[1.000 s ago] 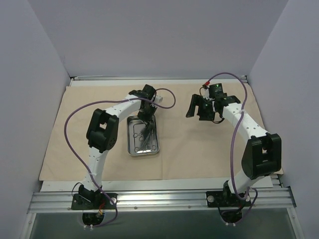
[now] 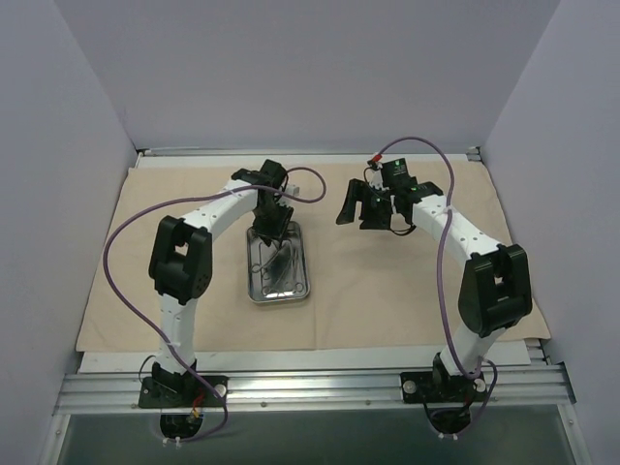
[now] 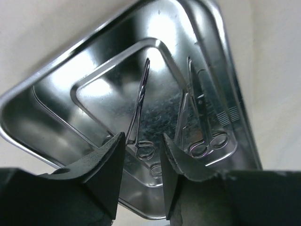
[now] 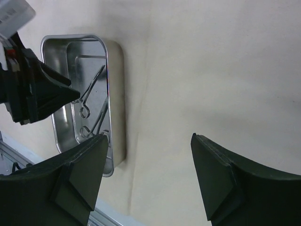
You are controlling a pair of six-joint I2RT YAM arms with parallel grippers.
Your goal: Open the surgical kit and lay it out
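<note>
The open steel tray lies left of centre on the cloth, holding hemostats and scissors, with more ringed instruments partly hidden. My left gripper is above the tray, pointing down, its fingers part open over the hemostat, nothing seen held. My right gripper stands out to the right of the tray over bare cloth, fingers apart with nothing between them; in the right wrist view the tray is at the left beside it.
Cream cloth covers the table and is bare on both sides of the tray. Walls edge the workspace, with a metal rail along the front.
My left gripper has moved slightly left across the tray. My right arm has shifted left, toward the tray.
</note>
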